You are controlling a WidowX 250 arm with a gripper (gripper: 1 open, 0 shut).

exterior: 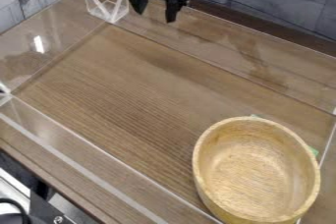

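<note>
The black gripper (156,8) hangs at the top of the camera view over the back of the wooden table, right of a white wire-like holder (106,4). It stands open, with nothing visible between its fingers; fine detail is small and dark. A large light-yellow round wooden bowl (257,200) stands empty at the front right.
The wooden table (144,90) is clear across its middle. Its back edge runs along a grey wall, and its front left edge drops to a dark area with cables. A small green thing (312,153) shows behind the bowl's right side.
</note>
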